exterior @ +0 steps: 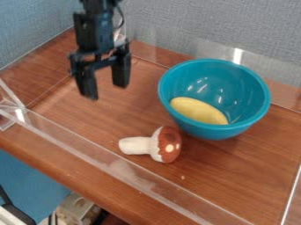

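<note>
My black gripper (104, 81) hangs in the upper left over the wooden tray, blurred, with its two fingers apart and nothing visible between them. A toy mushroom (165, 146) with a red-brown spotted cap and pale stem lies on its side at lower centre, to the right of and nearer than the gripper. A turquoise bowl (241, 88) stands at the right, with a yellow oblong object (199, 111) inside.
Transparent low walls edge the wooden surface (83, 141), with a grey padded wall (206, 26) behind. The left part of the surface and the area right of the mushroom are clear.
</note>
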